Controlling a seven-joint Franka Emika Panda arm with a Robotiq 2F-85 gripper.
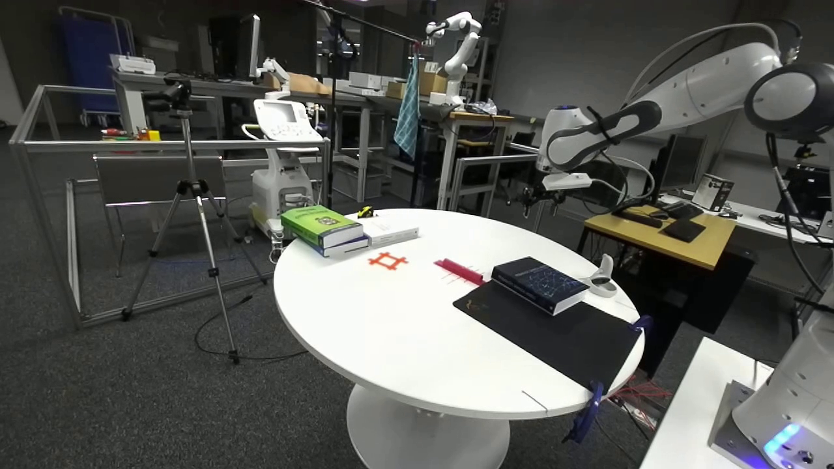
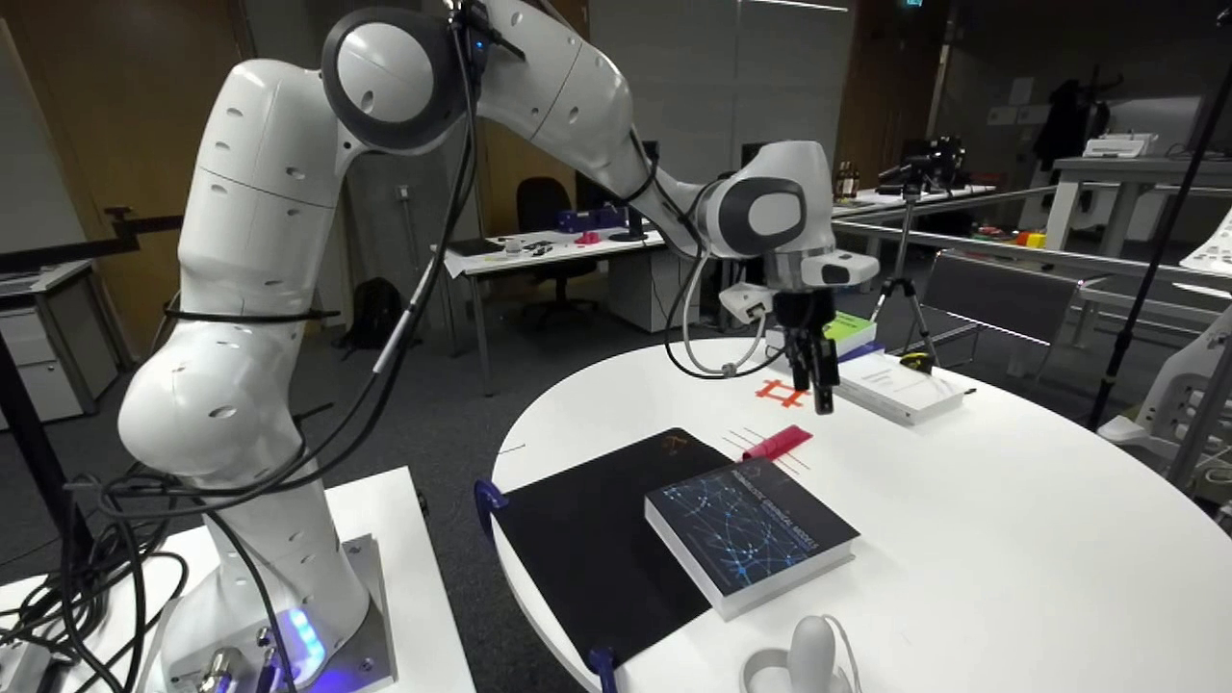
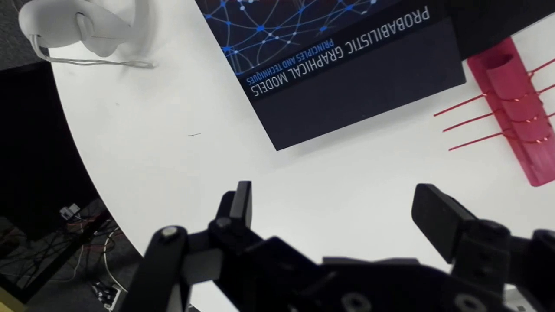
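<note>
My gripper stands open above the bare white tabletop, its two black fingers wide apart with nothing between them. In the first exterior view the gripper hangs high over the table's far right side. A thick dark book, titled Probabilistic Graphical Models, lies flat ahead of the fingers in the wrist view, partly on a black mat. Beside the book is a red tube-like piece with thin red wires tied around it. An orange-red square frame lies flat farther along the table.
Green and blue books and a white book sit at the far side, near a small yellow-black object. A white controller rests near the dark book. Blue clamps hold the mat's edge. The front-left tabletop is clear.
</note>
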